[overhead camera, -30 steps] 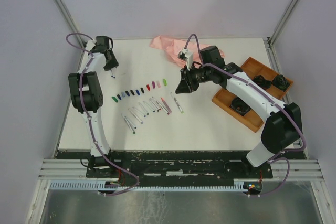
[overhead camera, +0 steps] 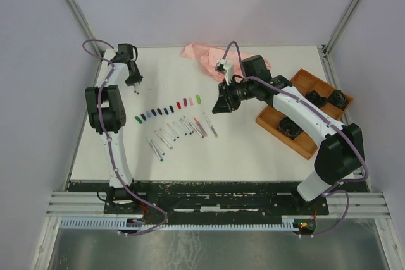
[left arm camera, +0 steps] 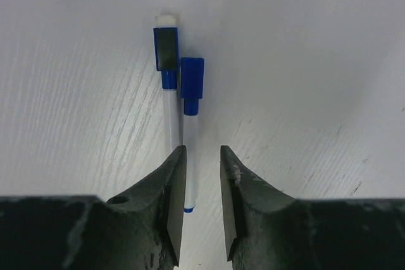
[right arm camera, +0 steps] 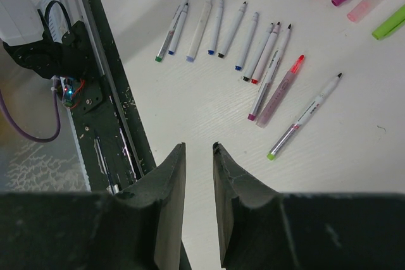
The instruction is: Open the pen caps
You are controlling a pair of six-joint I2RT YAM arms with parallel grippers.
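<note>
Two white pens with blue caps lie side by side in the left wrist view; the left pen (left arm camera: 171, 115) has a dark clip and the right pen (left arm camera: 190, 156) sits slightly lower. Just above them my left gripper is partly open, holding nothing. A gap also separates the fingers of my empty right gripper. Mid-table in the top view, a white pen with a green end (right arm camera: 305, 117) lies uncapped beside a pink uncapped pen (right arm camera: 281, 91). Several more uncapped pens (right arm camera: 232, 29) lie to the left. Loose caps (overhead camera: 166, 110) form a slanted row above them.
A wooden compartment box (overhead camera: 305, 113) with black items stands at the right. Pink cloth (overhead camera: 212, 57) lies along the back edge. Bare tabletop (overhead camera: 247, 150) shows front right of the pens.
My left arm has shifted very slightly. The lower end of the rightmost uncapped pen lies a little farther left than before. My right arm shows no clear movement.
</note>
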